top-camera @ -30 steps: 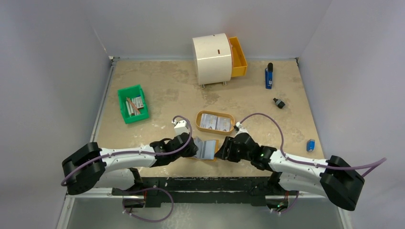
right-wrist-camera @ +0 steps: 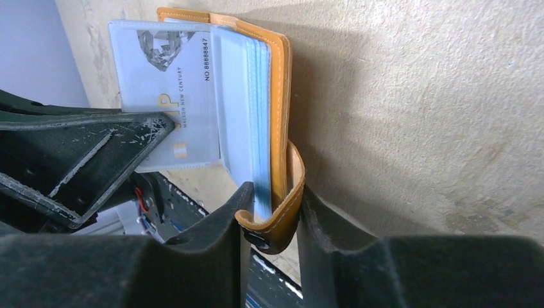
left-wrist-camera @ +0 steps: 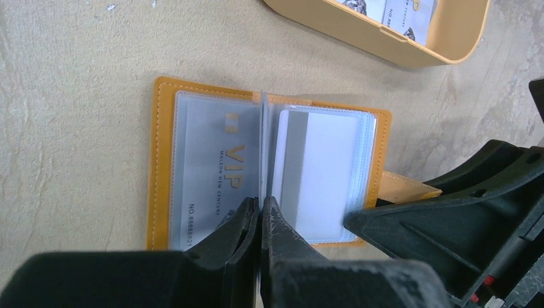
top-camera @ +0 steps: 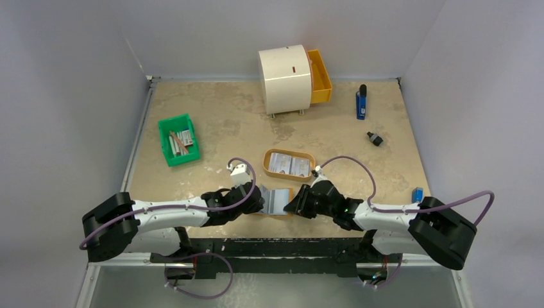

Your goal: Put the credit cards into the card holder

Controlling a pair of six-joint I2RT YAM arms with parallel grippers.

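The tan card holder lies open on the table, clear sleeves and a VIP card showing. My left gripper is shut at its middle, where a thin upright sleeve edge stands at the fingertips; whether it grips that is unclear. My right gripper is at the holder's right end, its fingers around the curled leather flap; whether they are closed on it is unclear. More cards lie in a tan tray behind the holder.
A green bin stands at left, a white rounded box with orange drawer at back. A blue stapler-like object, a dark small object and a blue item lie at right. The table between them is clear.
My right arm has shifted, its elbow moving toward the back and inward, with the gripper at the holder's right end. My left arm is nearly unchanged.
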